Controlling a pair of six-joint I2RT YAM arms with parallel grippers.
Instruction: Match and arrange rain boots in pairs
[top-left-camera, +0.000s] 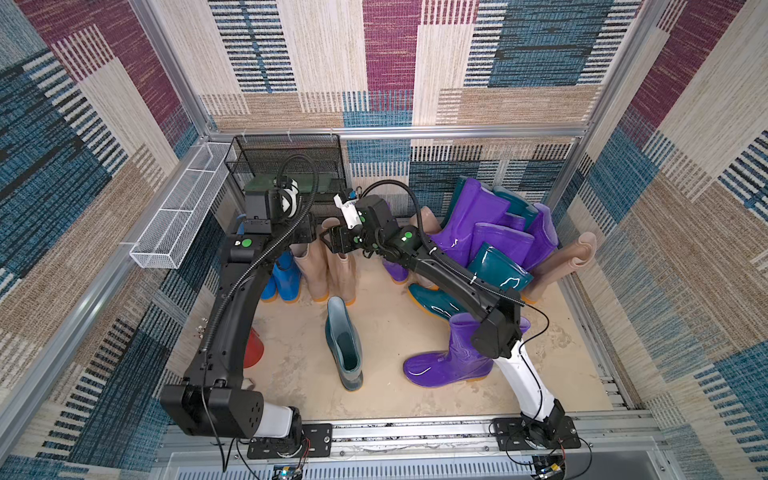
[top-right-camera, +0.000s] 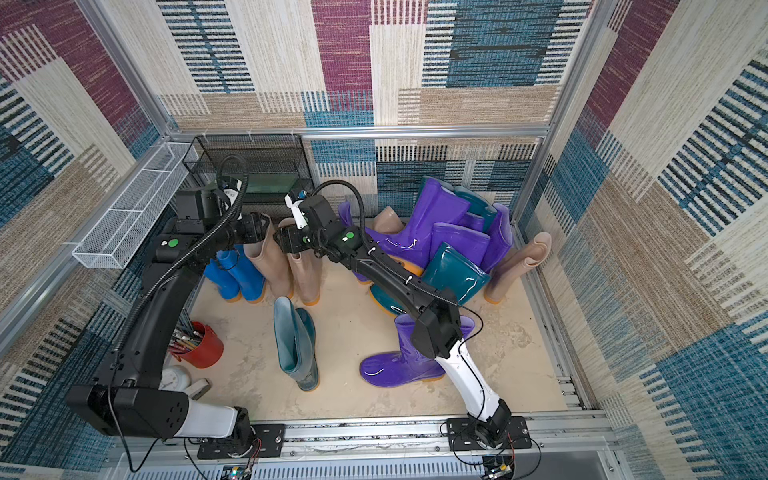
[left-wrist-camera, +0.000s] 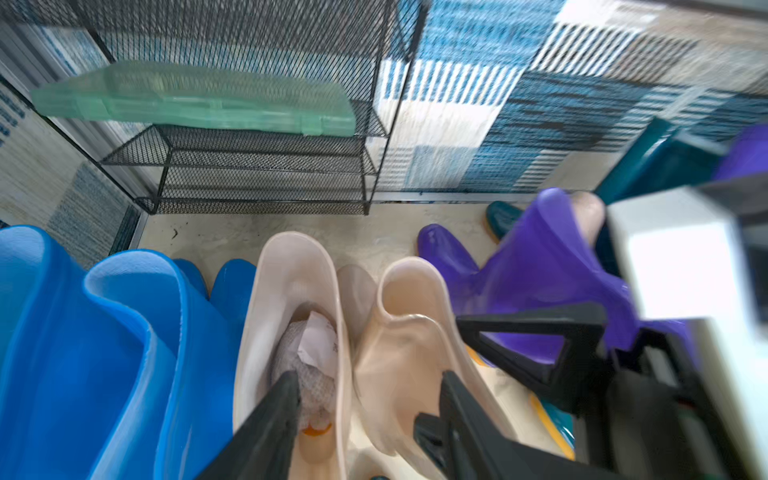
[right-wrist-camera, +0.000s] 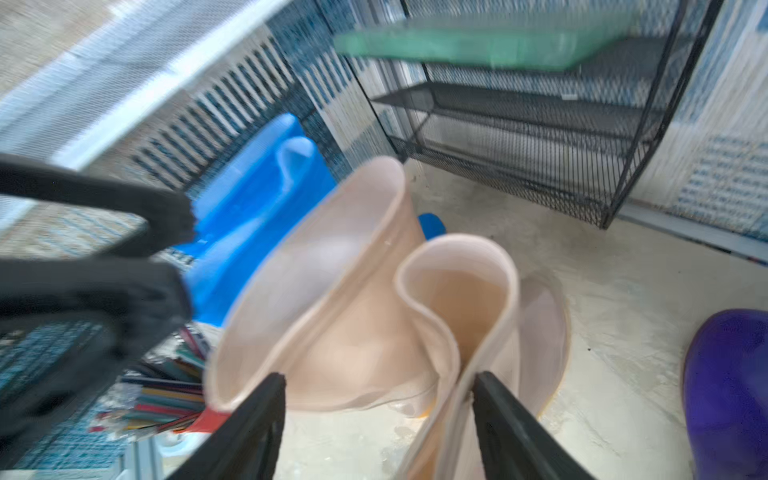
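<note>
Two beige boots stand side by side at the back left, the left one (left-wrist-camera: 292, 264) with crumpled packing inside and the right one (left-wrist-camera: 408, 360) close beside it. My right gripper is open, its fingers on either side of the right beige boot's upper rim. Above the beige boots, the left gripper stands open; whether it touches them I cannot tell. To their left is a blue pair (top-right-camera: 236, 276). A grey-teal boot (top-left-camera: 344, 348) stands alone in the front middle, and a purple boot (top-left-camera: 452, 360) stands at front right.
Purple and teal boots (top-left-camera: 504, 232) crowd the back right, with another beige boot (top-left-camera: 564, 264) by the right wall. A black wire rack (top-right-camera: 252, 164) stands behind the beige boots. The red cup (top-right-camera: 200, 348) holds sticks at left. Front-middle floor is mostly clear.
</note>
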